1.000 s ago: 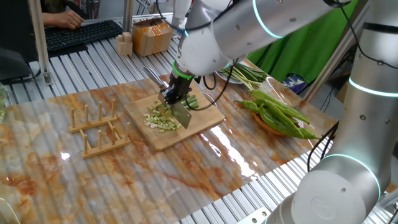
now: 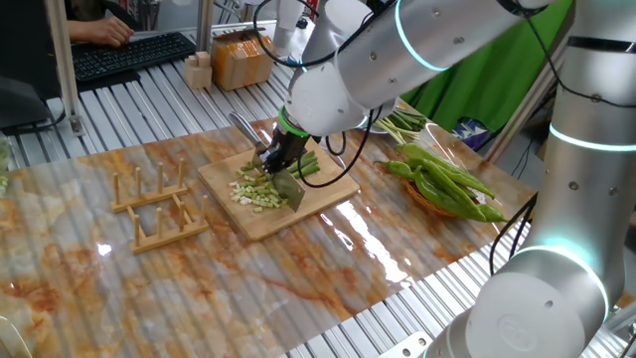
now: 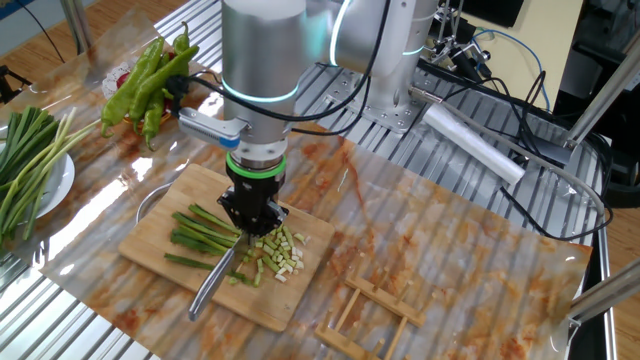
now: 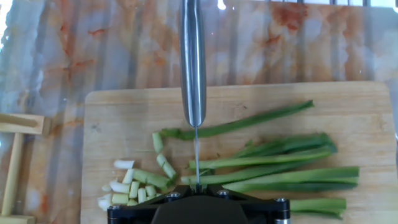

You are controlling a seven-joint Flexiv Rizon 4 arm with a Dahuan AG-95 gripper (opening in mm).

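A metal knife (image 4: 193, 68) is held by my gripper, which is shut on it. In exterior view 1 the broad blade (image 2: 290, 191) points down over the wooden cutting board (image 2: 260, 229); whether its edge touches the board cannot be told. The knife's handle (image 3: 208, 290) sticks out towards the near side in exterior view 2. Short chopped green onion pieces (image 4: 132, 188) lie to the left of the knife in the wrist view. Longer green stalks (image 4: 289, 158) lie to its right, and one stalk reaches close to the blade.
A wooden peg rack (image 2: 164, 237) stands left of the board. Green peppers (image 2: 442, 184) fill a basket on the right, and more green onions (image 3: 28, 170) rest on a white plate. A cardboard box (image 2: 241, 60) stands behind. The front of the marbled table is clear.
My gripper and the knife have come down slightly towards the board since about a second ago.
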